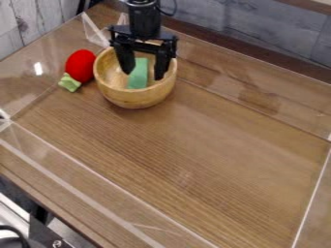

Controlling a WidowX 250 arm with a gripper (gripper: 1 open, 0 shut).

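Note:
My gripper [142, 44], black, is at the top centre with its fingers open, reaching down over a wooden bowl [132, 96]. A green object [137, 76] lies in the bowl, between or just under the fingers; whether they touch it I cannot tell. Left of the bowl are a red rounded object [80, 64] and a small pale green item [70, 83] beside it.
The wooden table [195, 165] is clear to the right and in front. Its edges and a pale floor show at the left and right sides.

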